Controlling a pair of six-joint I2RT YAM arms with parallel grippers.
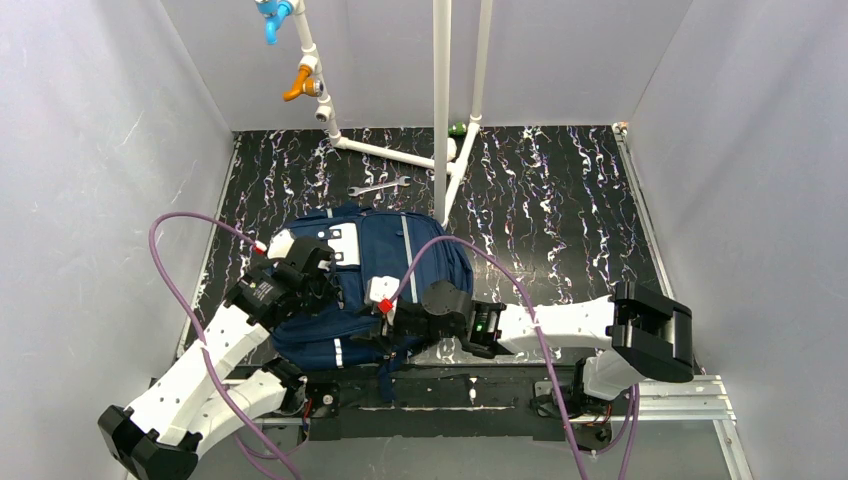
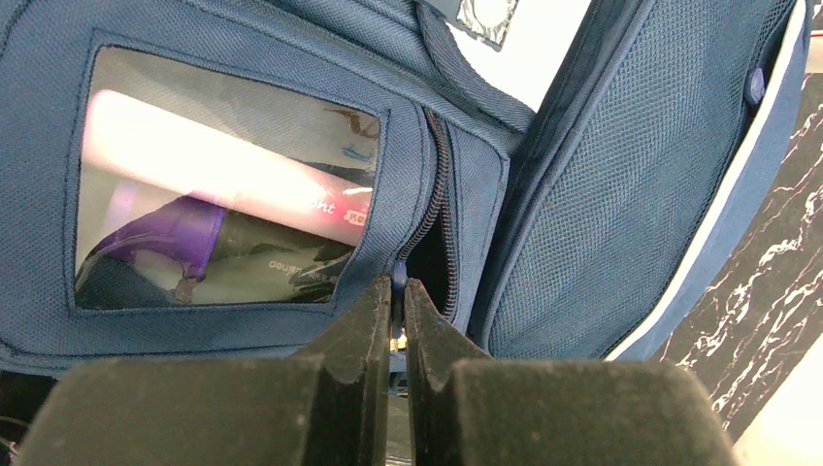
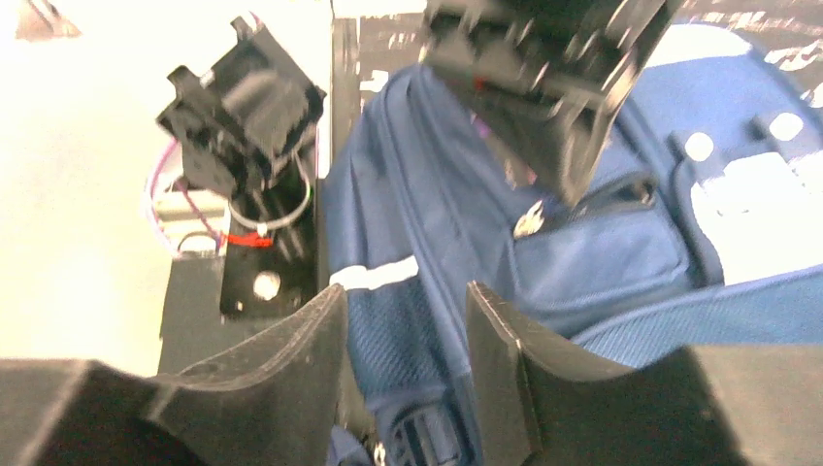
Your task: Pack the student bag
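A navy student bag (image 1: 385, 235) lies flat on the floor panel, its front pocket facing up. In the left wrist view, a clear window (image 2: 233, 184) in the pocket shows a pink tube (image 2: 223, 165) and a purple item (image 2: 175, 233) inside. Beside that window the pocket zipper (image 2: 442, 180) is partly open, a dark gap showing. My left gripper is shut on a thin blue zipper pull (image 2: 399, 275) at the near end of this gap. Over the bag's lower part, my right gripper stands open, nothing between its fingers.
A wrench (image 1: 380, 187) lies behind the bag. White pipes (image 1: 442, 110) rise close behind it, with blue and orange valves at the upper left. The right side of the dark marbled floor (image 1: 570, 220) is clear.
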